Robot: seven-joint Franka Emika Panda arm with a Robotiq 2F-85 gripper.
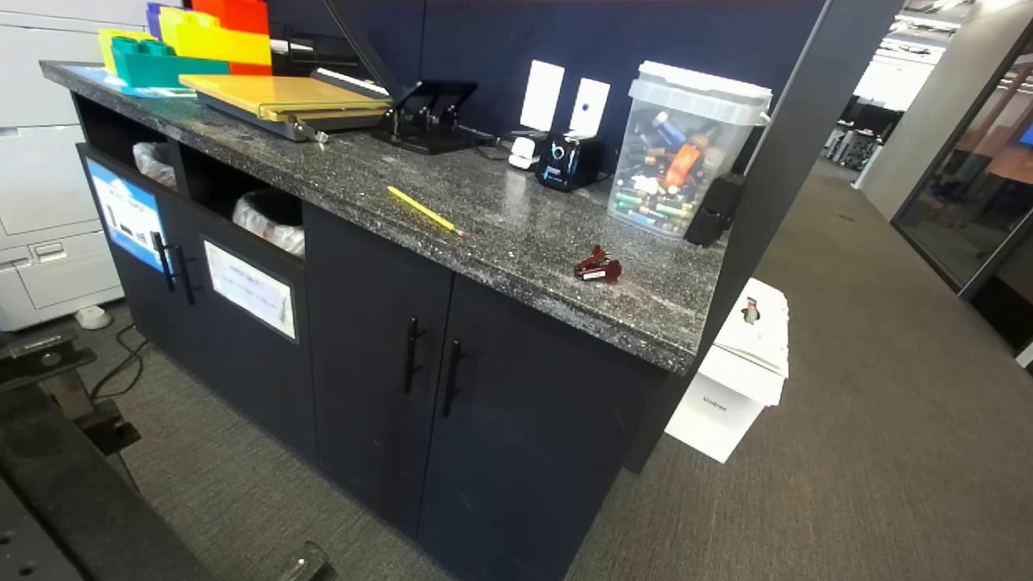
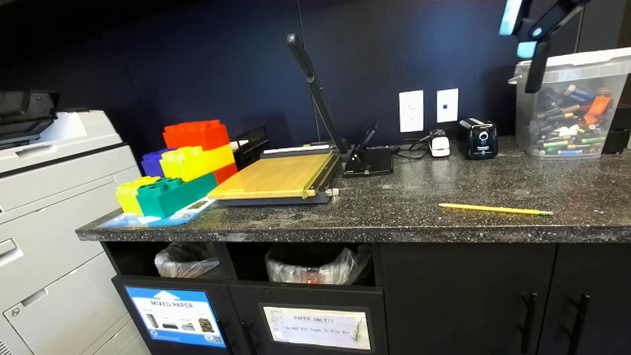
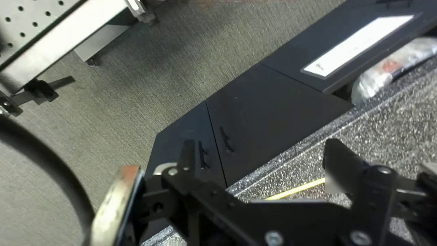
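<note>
A yellow pencil (image 1: 425, 210) lies on the dark speckled counter (image 1: 484, 198), close to its front edge. Nearer the right end of that counter is a dark red staple remover (image 1: 597, 266). In the wrist view my gripper stands open, its two black fingers wide apart and nothing held between them. Below the gap, part of the pencil (image 3: 295, 189) shows, the rest covered by the gripper. Exterior view 2 shows a black finger (image 2: 537, 68) up high at the right, in front of the clear bin (image 2: 615, 77) and well above the counter.
A black pencil sharpener (image 1: 569, 161) sits by the wall, left of the bin of batteries and markers. Farther left are a black stand (image 2: 369, 160), a paper trimmer (image 2: 272, 174) with its arm raised, and large toy bricks (image 2: 180, 195). The counter around the pencil is clear.
</note>
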